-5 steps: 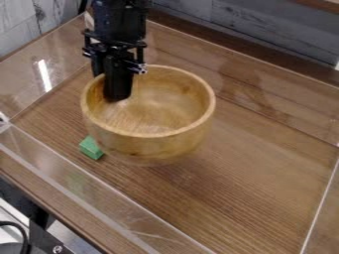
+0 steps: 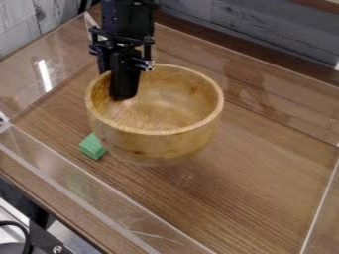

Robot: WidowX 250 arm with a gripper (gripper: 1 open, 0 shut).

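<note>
A large tan wooden bowl [image 2: 166, 119] fills the middle of the camera view, held up at its left rim by my black gripper [image 2: 122, 74], which is shut on it from above. The fingertips are partly hidden by the bowl's rim. Below and left of the bowl, a small green block [image 2: 93, 146] lies on the wooden table [image 2: 252, 198].
The table is clear to the right and in the front. A black cable [image 2: 14, 233] is at the lower left edge. A dark back edge with a grey wall runs along the upper right.
The bowl and gripper have shifted slightly to the right over the last second, showing a little more room around the green block.
</note>
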